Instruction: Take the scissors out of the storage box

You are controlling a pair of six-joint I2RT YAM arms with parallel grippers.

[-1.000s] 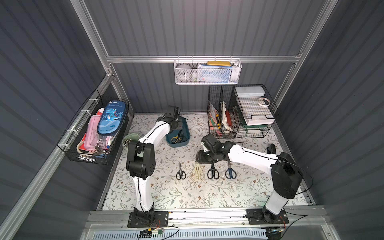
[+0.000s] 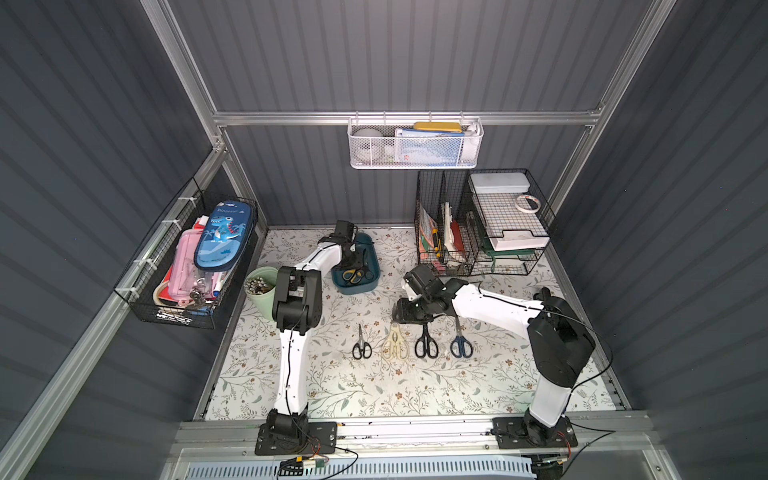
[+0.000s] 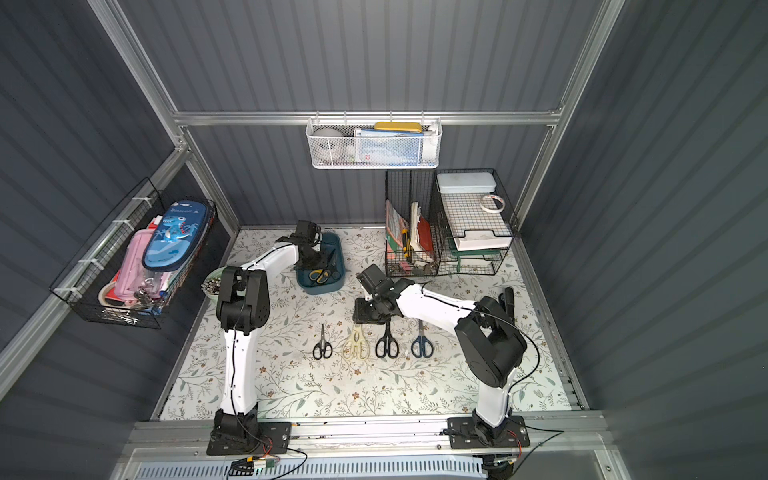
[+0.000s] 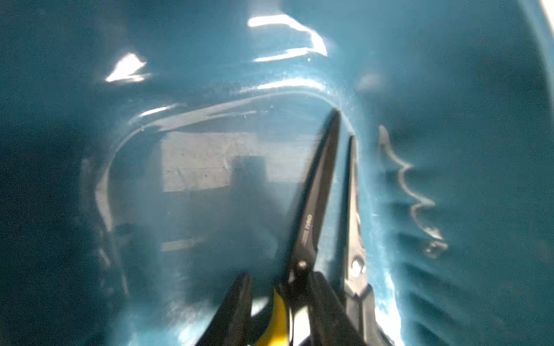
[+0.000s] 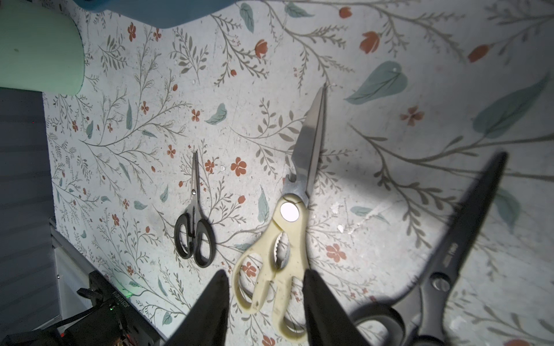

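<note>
The blue storage box [image 2: 373, 281] stands at the back left. Inside lie black-and-yellow scissors [image 4: 316, 201] and a second, dark-handled pair [image 4: 353, 230] along the box wall. My left gripper reaches into the box, part open. Its fingers [image 4: 230, 314] stand apart on either side of the yellow handle; whether they touch it, I cannot tell. My right gripper hangs part open over the cream scissors [image 5: 285, 248] on the table, nothing visibly held. Small black scissors [image 2: 362, 349], black scissors [image 2: 426, 347] and blue scissors [image 2: 461, 346] lie in the same row.
A green cup [image 2: 261, 296] stands left of the box, close to my left arm. Black wire baskets with papers [image 2: 512, 216] occupy the back right. One loaded wire basket [image 2: 192, 256] hangs at the left wall. Table front is clear.
My left arm has swung rightward, and its gripper dipped further into the box. My right gripper has moved only slightly. The scissors row is unchanged.
</note>
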